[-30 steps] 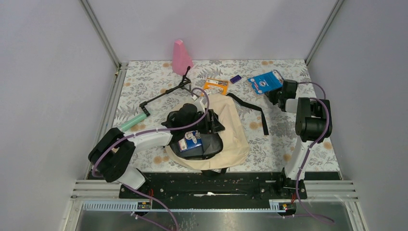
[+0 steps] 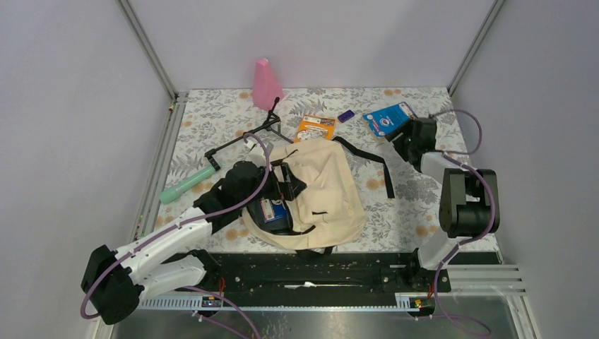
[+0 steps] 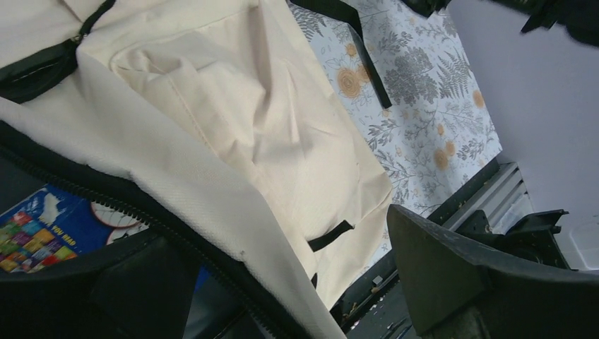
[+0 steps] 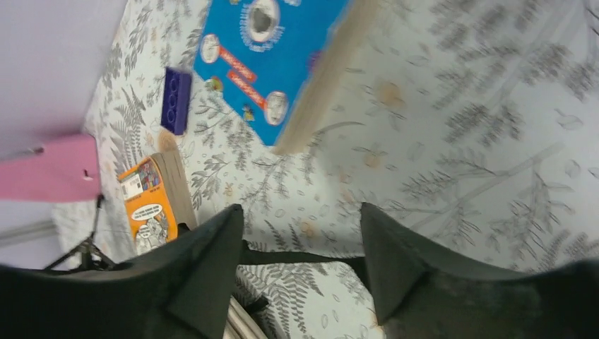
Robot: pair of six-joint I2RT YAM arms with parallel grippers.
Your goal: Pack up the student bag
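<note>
The cream bag (image 2: 325, 198) lies unzipped at the table's centre, a blue book (image 2: 273, 210) inside. My left gripper (image 2: 289, 183) is over the bag, open, with its fingers apart near the zipped edge. My right gripper (image 2: 402, 141) is at the right, above the table just beside a blue book (image 2: 386, 119); its fingers stand apart, with no object between them in the right wrist view. An orange book (image 2: 316, 128) and a small purple item (image 2: 345, 116) lie at the back.
A pink object (image 2: 267, 88) stands at the back, a black folded stand (image 2: 247, 134) and green tube (image 2: 184, 185) at the left. A black strap (image 2: 364, 152) lies on the table to the right of the bag. The front right table is clear.
My left gripper has moved left, and the bag's cream flap now covers more of the dark opening. The right arm's rear part has shifted right and toward the front, its gripper slightly left.
</note>
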